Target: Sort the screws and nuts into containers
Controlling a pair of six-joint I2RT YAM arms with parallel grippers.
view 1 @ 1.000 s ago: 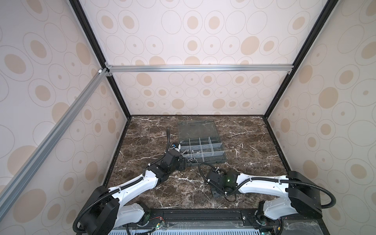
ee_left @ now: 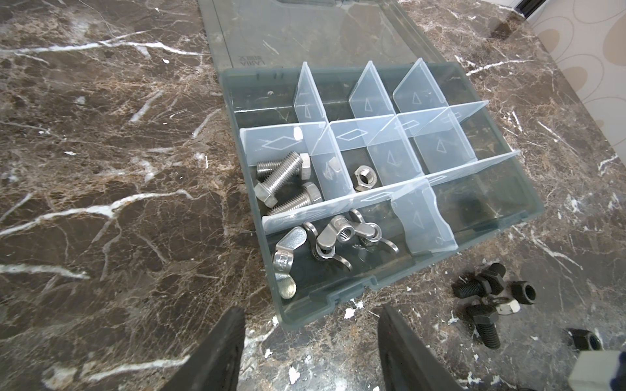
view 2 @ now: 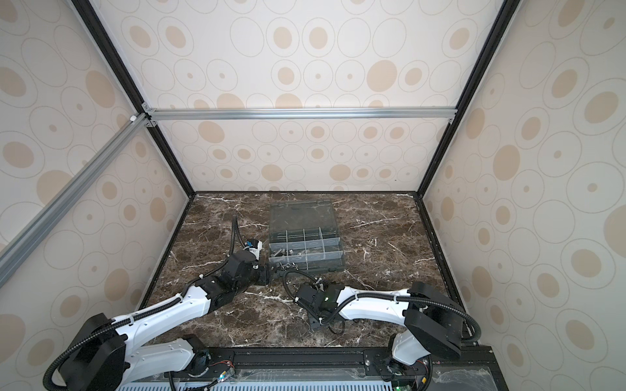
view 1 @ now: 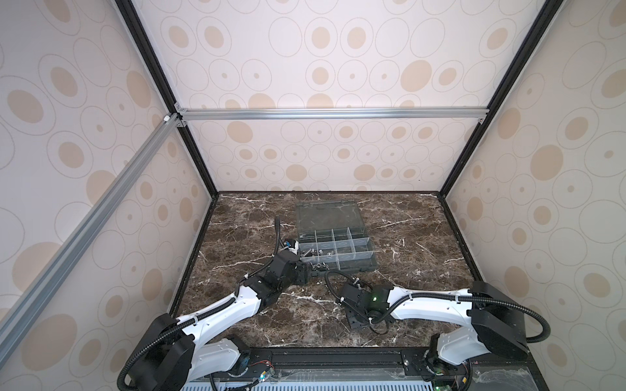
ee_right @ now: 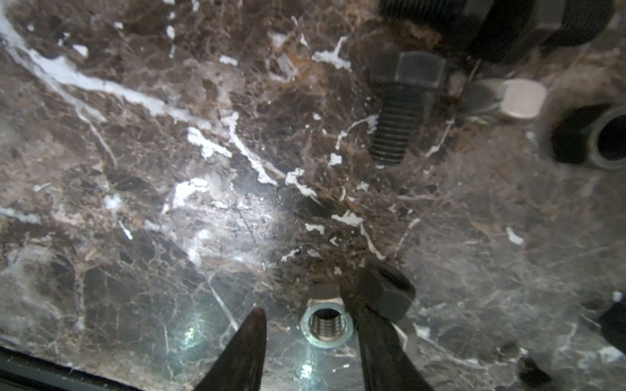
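Note:
An open, divided box (ee_left: 301,319) shows in the left wrist view. It holds silver bolts (ee_left: 284,176), wing nuts (ee_left: 337,232) and one silver hex nut (ee_left: 365,177) in separate compartments. Before its front left corner, my left gripper stands open and empty. In the right wrist view my right gripper is part open. A silver nut (ee_right: 327,325) lies between its fingertips, close to the right one; whether they touch cannot be told. A black nut (ee_right: 387,290) lies just beyond the right finger, with a silver piece partly hidden beside it.
Loose black bolts (ee_right: 399,104), a silver nut (ee_right: 505,97) and a black nut (ee_right: 593,137) lie on the marble table near the box's front. The table left of the box (ee_left: 130,215) is clear. The lid (ee_left: 319,32) lies open behind.
My right arm has shifted slightly to the left in the top left view. The left arm has edged slightly left too. The box has not moved.

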